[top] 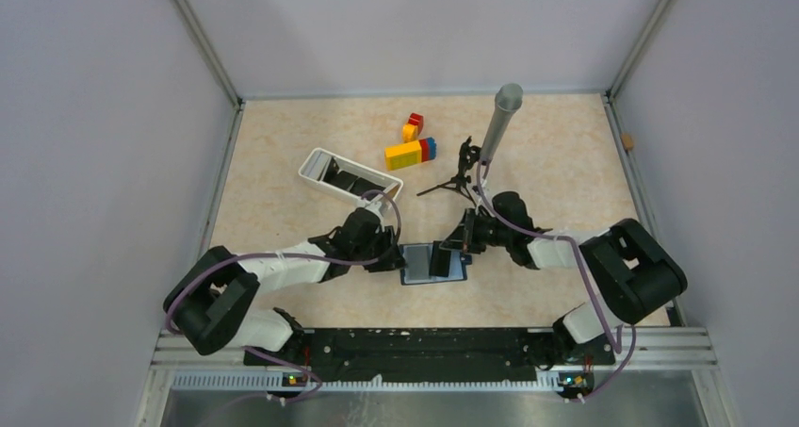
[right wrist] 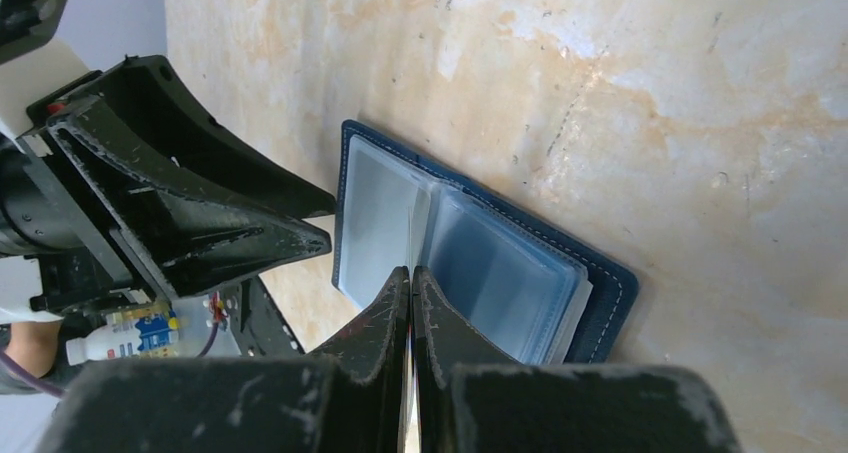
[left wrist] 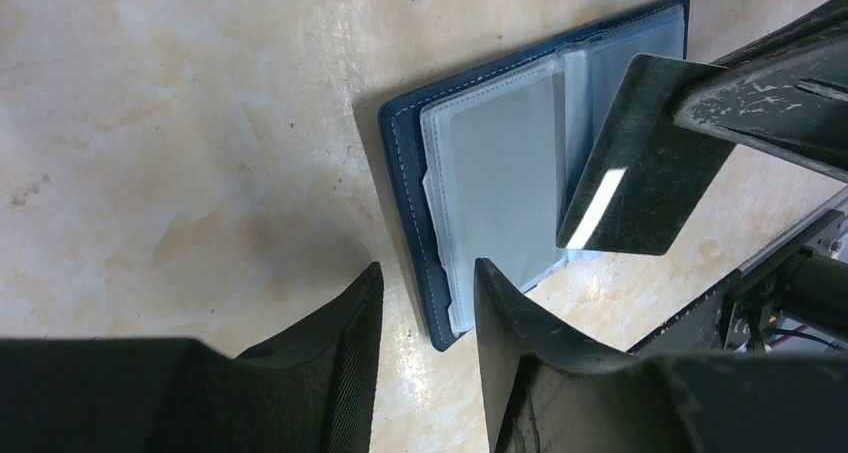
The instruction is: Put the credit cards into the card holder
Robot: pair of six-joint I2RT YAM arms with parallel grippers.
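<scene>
The blue card holder [left wrist: 505, 163] lies open and flat on the table, with clear pockets on both halves. A black card is pinched in my right gripper, which is shut on its edge; seen edge-on in the right wrist view, the card is a thin line above the holder's middle. In the top view the black card [top: 440, 259] hangs across the holder. My left gripper stands part open, nothing between its fingers, by the holder's left edge. Whether the card touches the pocket I cannot tell.
A white tray [top: 309, 174] holding several dark cards lies at the back left. Toy blocks [top: 403, 156] and a microphone on a small tripod [top: 460, 177] stand farther back. Bare table lies in front of the holder.
</scene>
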